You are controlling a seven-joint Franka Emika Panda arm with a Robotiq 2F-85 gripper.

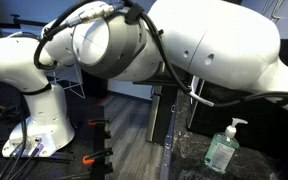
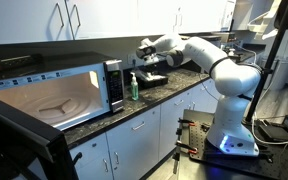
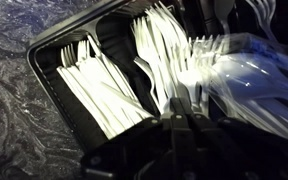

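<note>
White plastic forks and other white cutlery lie in a black compartment tray in the wrist view. Over the tray's middle section, my gripper is shut on a white plastic utensil, whose pale handle shows between the fingers. Its exact kind is hard to tell among the others. A clear plastic wrapping covers the cutlery on the right. In exterior view 2 the gripper is small and dark above the far counter; exterior view 1 shows only the arm.
A pump bottle of greenish liquid stands on the dark counter, between the microwave and the tray area in exterior view 2. Dark stone counter lies bare left of the tray.
</note>
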